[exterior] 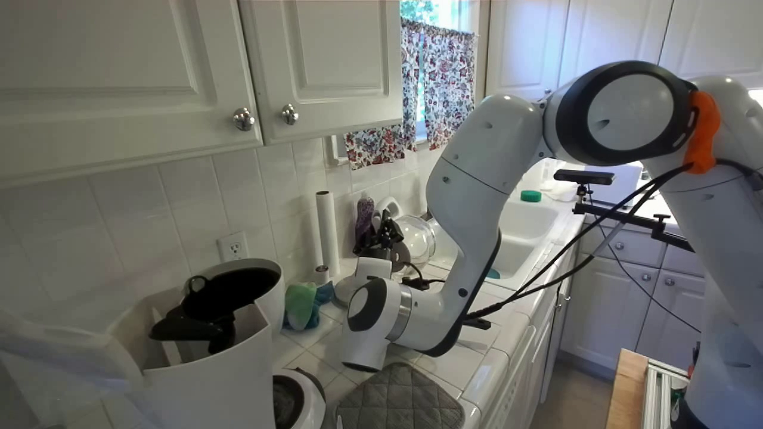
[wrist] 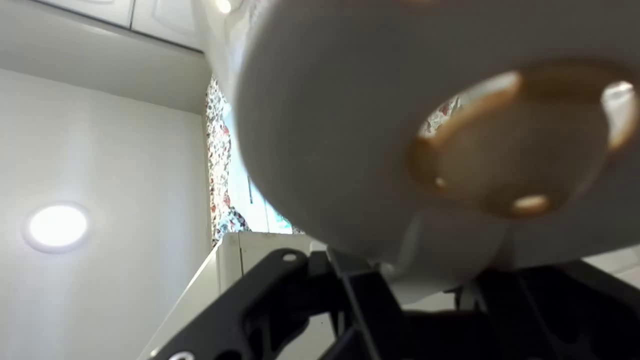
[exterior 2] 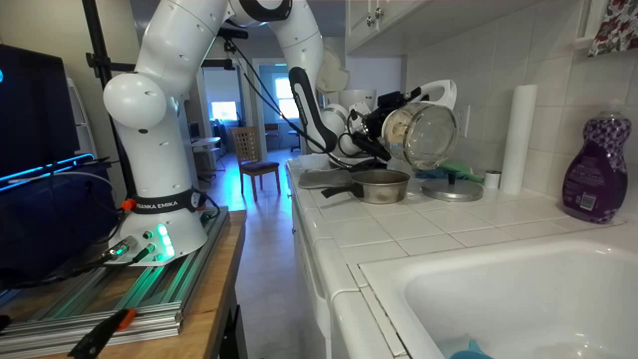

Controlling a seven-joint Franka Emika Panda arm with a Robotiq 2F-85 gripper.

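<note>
A clear glass carafe (exterior 2: 431, 138) with a white handle (exterior 2: 445, 92) hangs tipped on its side above the counter in exterior view 2. My gripper (exterior 2: 387, 119) is shut on it at the handle side; the exact contact is hard to make out. In exterior view 1 the carafe (exterior: 416, 237) shows partly behind the black gripper (exterior: 387, 235). A blurred, pale rounded part of the carafe (wrist: 336, 132) with an amber-edged opening fills much of the wrist view, right above the black fingers (wrist: 366, 300). Below and to the left of the carafe sits a metal pan (exterior 2: 386, 186) with a black handle.
A grey lid (exterior 2: 452, 189) lies right of the pan. A paper roll (exterior 2: 518, 140) and a purple soap bottle (exterior 2: 596, 167) stand along the wall. An open white coffee maker (exterior: 214, 379) and a grey quilted mat (exterior: 400, 400) are nearer exterior view 1. Clear tiles lie before the sink (exterior 2: 496, 257).
</note>
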